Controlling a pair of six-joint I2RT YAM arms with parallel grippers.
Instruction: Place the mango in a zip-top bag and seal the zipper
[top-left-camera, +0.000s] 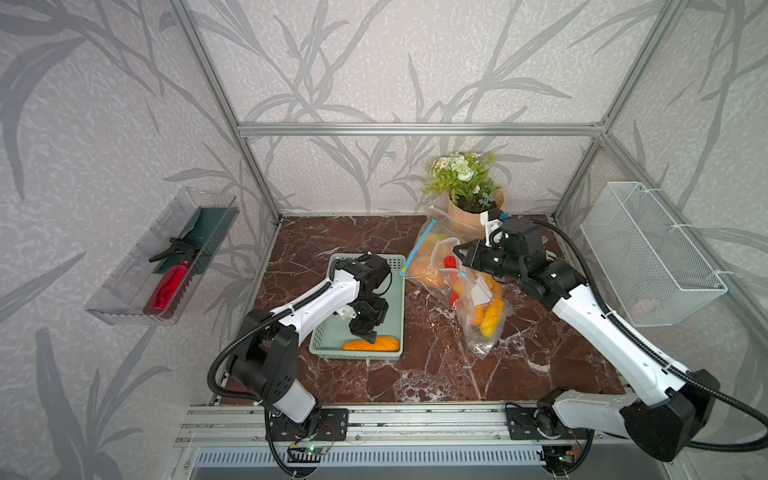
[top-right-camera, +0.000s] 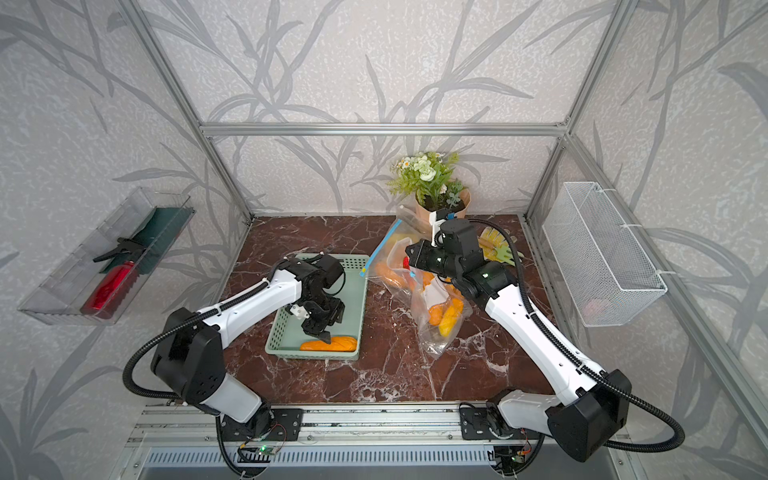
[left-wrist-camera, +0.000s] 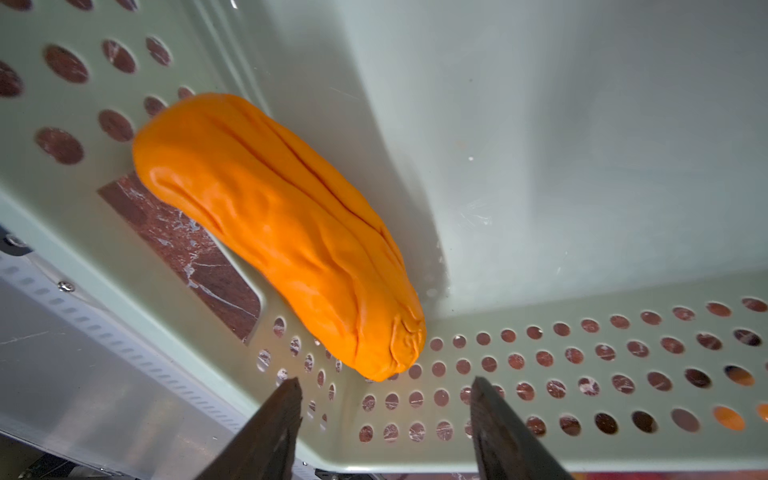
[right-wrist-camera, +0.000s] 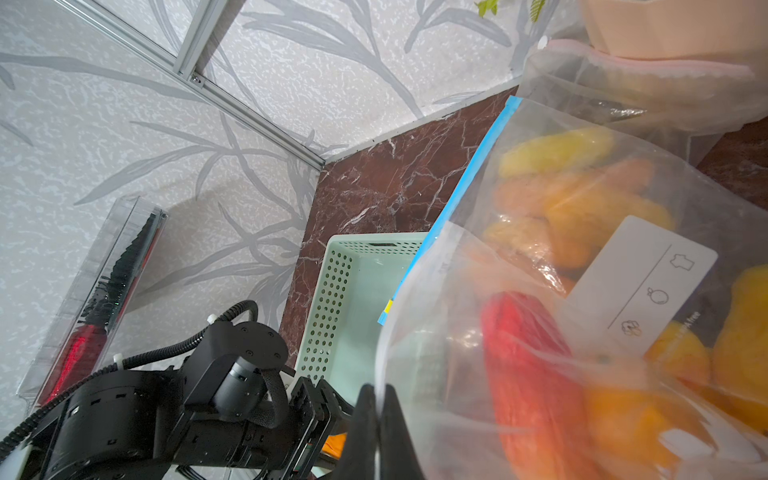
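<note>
A long, creased orange fruit (left-wrist-camera: 280, 232) lies along the front wall of the green tray (top-left-camera: 395, 288); I cannot tell for certain that it is the mango. Over it hangs my left gripper, fingers apart and nothing between them. The clear zip top bag (right-wrist-camera: 520, 376) has a blue zipper strip (right-wrist-camera: 472, 172) along its left edge. Red, orange and yellow produce shows in or through its film. My right gripper is shut on the bag's near rim, holding the film up. The tips of the left gripper partly cover the fruit in both top views.
Behind the bag stand a flower pot (top-left-camera: 472, 209) and another clear bag with a pink zipper (right-wrist-camera: 640, 64). A wall bin (top-left-camera: 164, 260) hangs left, a white mesh basket (top-left-camera: 656, 256) right. Bare table lies in front of the bag.
</note>
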